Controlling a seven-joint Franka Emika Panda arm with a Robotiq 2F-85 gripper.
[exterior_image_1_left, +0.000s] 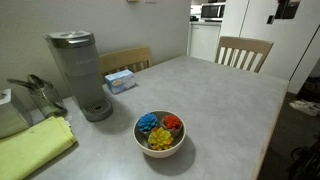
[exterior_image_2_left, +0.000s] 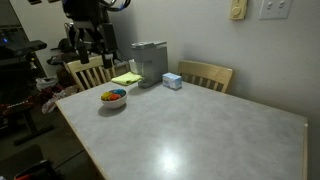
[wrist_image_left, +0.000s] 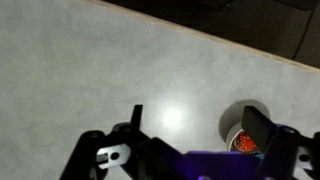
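Note:
A white bowl sits on the grey table, holding a blue flower-like piece, a red one and a yellow one. In the wrist view the bowl is at the lower right, partly covered by a finger. My gripper is open above the table, with only bare tabletop showing between its fingers. Exterior view 2 has the gripper high at the upper left, well above the bowl and apart from it.
Behind the bowl stands a tall grey dispenser. A blue-and-white box, a yellow-green cloth and a utensil holder are nearby. Wooden chairs border the table, whose long far part is clear.

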